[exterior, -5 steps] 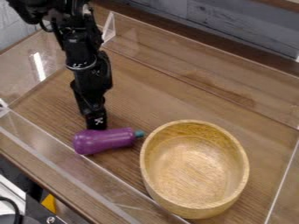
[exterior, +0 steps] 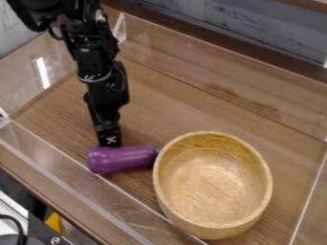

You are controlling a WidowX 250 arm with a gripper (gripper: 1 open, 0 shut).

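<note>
My black gripper [exterior: 107, 134] reaches down from the upper left with its tips low over the wooden table, right at the back side of a purple toy eggplant [exterior: 118, 159]. The eggplant lies on its side, its green stem end against the left rim of a large tan bowl [exterior: 212, 184]. The fingertips are small and dark; they appear apart, with the eggplant just in front of them rather than clearly between them. The bowl is empty.
The table [exterior: 230, 86] is clear behind and to the right. A clear edge strip runs along the near left, with dark floor and cables beyond. A grey wall stands at the back.
My gripper has moved slightly down toward the eggplant. The eggplant has shifted a little to the right, toward the bowl.
</note>
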